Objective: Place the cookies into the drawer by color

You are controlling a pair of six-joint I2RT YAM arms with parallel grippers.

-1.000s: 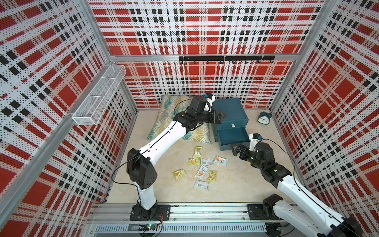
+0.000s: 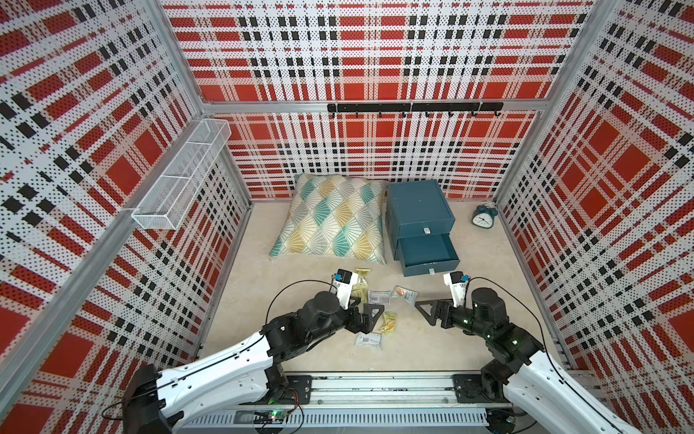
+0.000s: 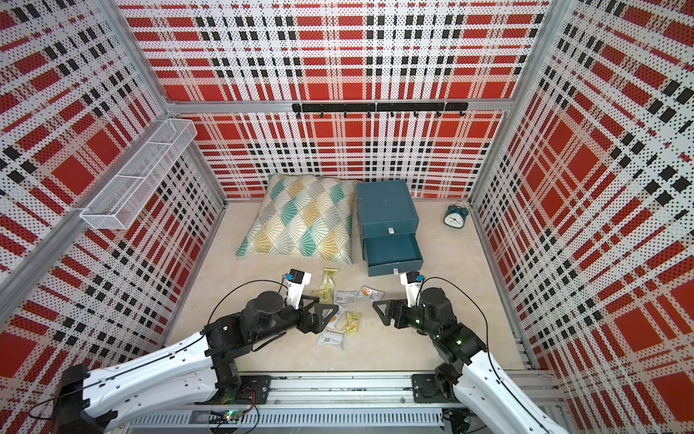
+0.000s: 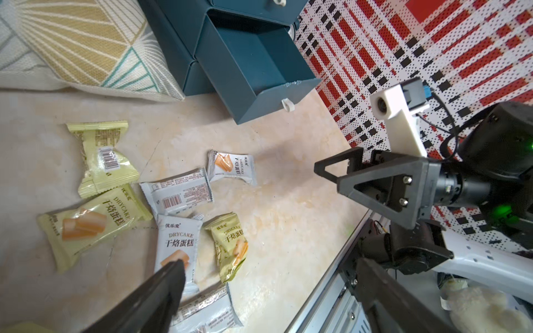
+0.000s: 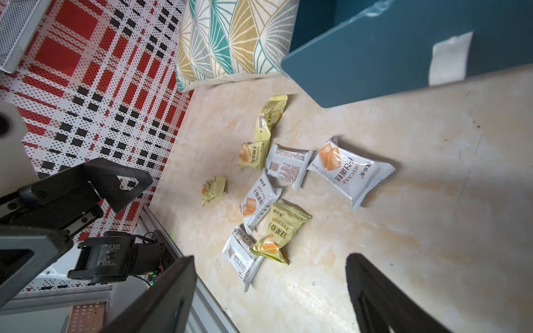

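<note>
Yellow and white cookie packets lie loose on the floor: a yellow one [image 4: 102,155] near the pillow, a white one [image 5: 349,172] near the drawer, several others between. The lower drawer [image 3: 390,262] of the blue cabinet [image 2: 419,199] is pulled out and looks empty. My left gripper [image 2: 365,312] is open above the packets, holding nothing. My right gripper [image 2: 426,311] is part open, right of the packets and in front of the drawer, with nothing visible between its fingers.
A patterned pillow [image 2: 329,209] lies left of the cabinet, an alarm clock [image 2: 484,217] right of it. A wire basket [image 2: 180,181] hangs on the left wall. The floor at the right front is fairly clear.
My left arm has moved down from over the cabinet to low above the packets. My right gripper has moved down and slightly left, toward the front.
</note>
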